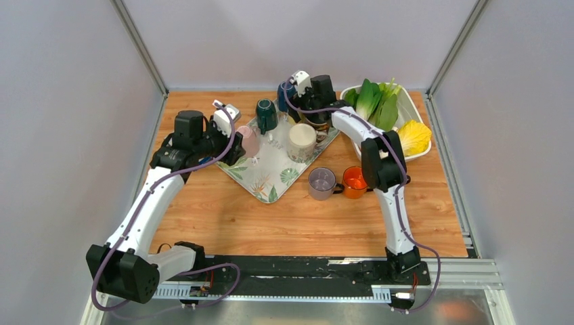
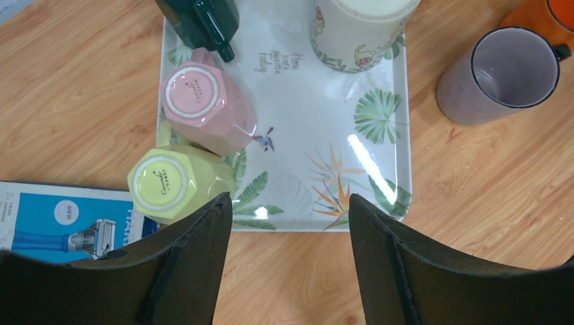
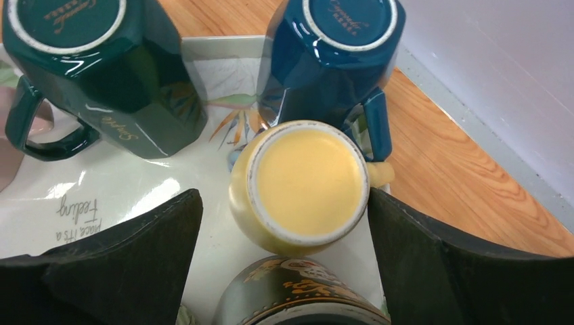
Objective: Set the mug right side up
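Note:
Base up on the tray [image 3: 216,183], a yellow mug [image 3: 308,183] lies in view between the spread fingers of my right gripper. The right finger [image 3: 406,237] overlaps the view of the mug's edge near its handle. Contact cannot be made out. Open and empty, my left gripper hangs over the tray's near-left end. Beside it a lime mug [image 2: 162,183] and a pink mug [image 2: 193,91] show their bases. A green mug [image 3: 122,81] and a blue mug [image 3: 345,47] also stand base up behind the yellow one.
A dark patterned mug [image 3: 291,291] sits close in front of the yellow one. The white patterned mug [image 1: 300,145] is on the tray. Grey [image 1: 321,184] and orange [image 1: 354,181] mugs stand upright on the table. A vegetable basket [image 1: 420,112] is at right; the front table is clear.

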